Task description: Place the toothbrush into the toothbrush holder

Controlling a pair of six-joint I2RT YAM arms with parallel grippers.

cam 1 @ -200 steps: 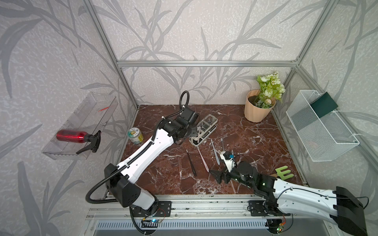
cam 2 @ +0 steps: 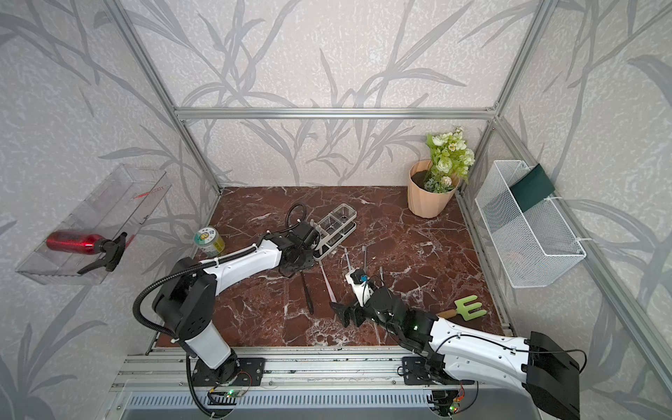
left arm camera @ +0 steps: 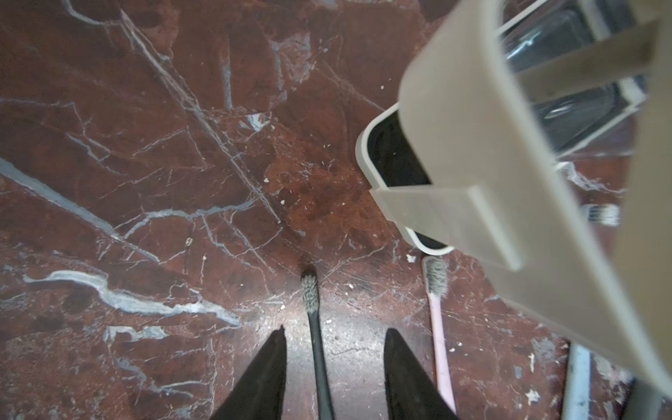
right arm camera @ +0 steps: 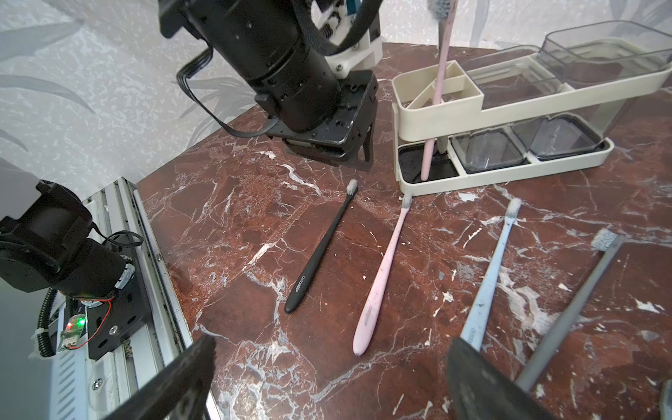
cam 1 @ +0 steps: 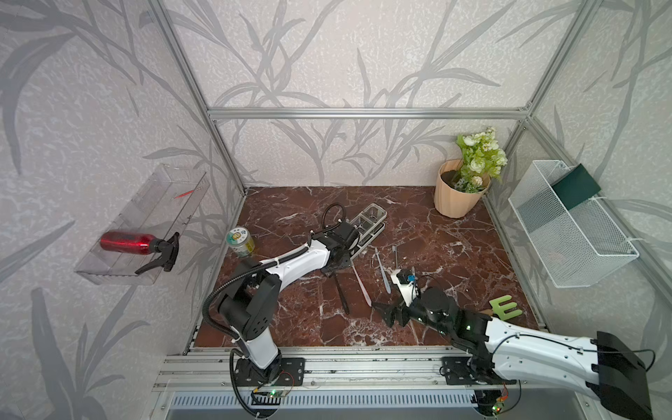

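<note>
A beige toothbrush holder (right arm camera: 437, 115) with clear bins stands mid-table, a pink toothbrush (right arm camera: 439, 91) upright in its front corner section. On the table in front lie a black toothbrush (right arm camera: 322, 252), a second pink toothbrush (right arm camera: 383, 280), a blue toothbrush (right arm camera: 492, 280) and a grey toothbrush (right arm camera: 577, 308). My left gripper hovers beside the holder with its fingers apart, and the black brush's handle shows on the table between and below its fingers. Low at the front, my right gripper is open and empty, near the handles.
At the left stands a small can (cam 1: 240, 241). A potted plant (cam 1: 458, 192) occupies the back right, and a green fork (cam 1: 504, 307) lies at the front right. Bare table stretches between holder and plant.
My left arm has lowered, its gripper coming straight down beside the holder toward the black toothbrush's head. The right arm looks still.
</note>
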